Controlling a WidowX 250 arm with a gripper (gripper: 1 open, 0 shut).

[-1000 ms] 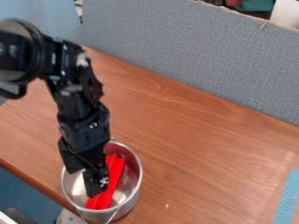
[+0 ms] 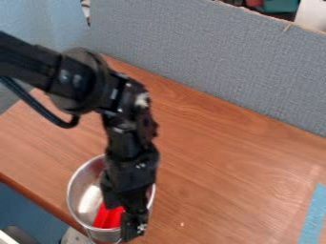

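Observation:
My black gripper (image 2: 125, 212) is down inside a metal pot (image 2: 79, 182) near the front left of the wooden table. A red object (image 2: 107, 217) lies in the pot under and beside the fingers, and a white area shows at its left. The arm covers much of the pot's right side; whether the fingers are open or hold anything I cannot tell.
The table (image 2: 235, 162) is clear to the right and behind, with a blue tape strip (image 2: 314, 212) at the right. A grey padded wall (image 2: 216, 62) runs along the back. The table's left edge drops off beside the pot.
The arm and gripper have swung rightward and the gripper has moved lower over the pot, now covering more of the red object and the pot's right side.

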